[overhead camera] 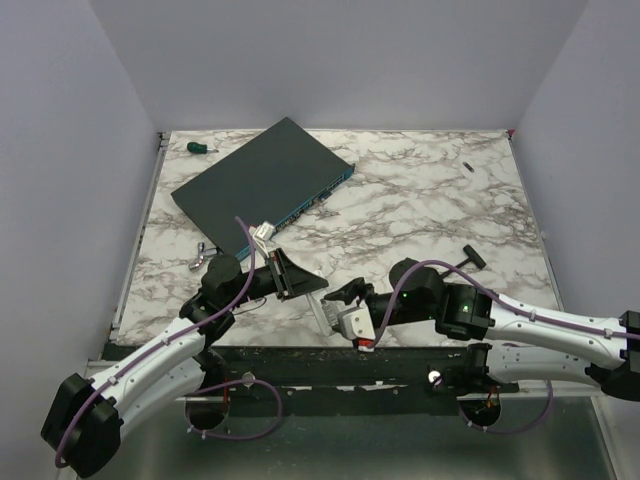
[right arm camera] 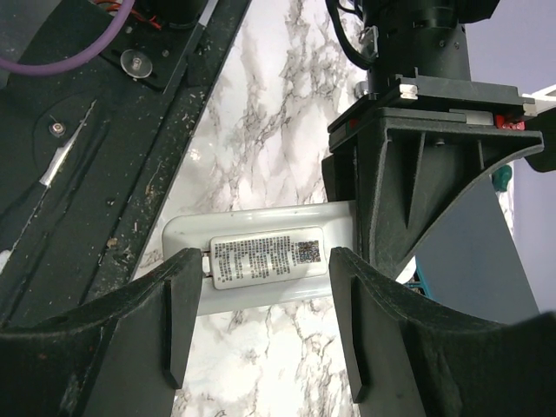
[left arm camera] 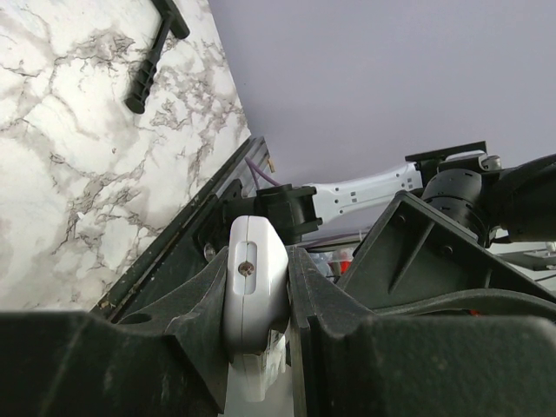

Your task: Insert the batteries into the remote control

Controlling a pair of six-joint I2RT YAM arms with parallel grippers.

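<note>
The white remote control [left arm camera: 256, 287] is held upright-end toward the camera in my left gripper, which is shut on it, above the table near its front edge. In the right wrist view its back [right arm camera: 187, 230] faces me, with a labelled rectangular panel [right arm camera: 265, 259] on it; whether that is a cover or compartment I cannot tell. My right gripper is part open beside the remote, its two fingertips either side of that panel. In the top view both grippers meet low at the middle.
A flat dark box with a blue edge lies at back left, with a green screwdriver [overhead camera: 197, 148] beside it. A hammer [overhead camera: 475, 257] lies at right, scissors-like metal tools [overhead camera: 200, 258] at left. The back right table [overhead camera: 430, 180] is mostly clear.
</note>
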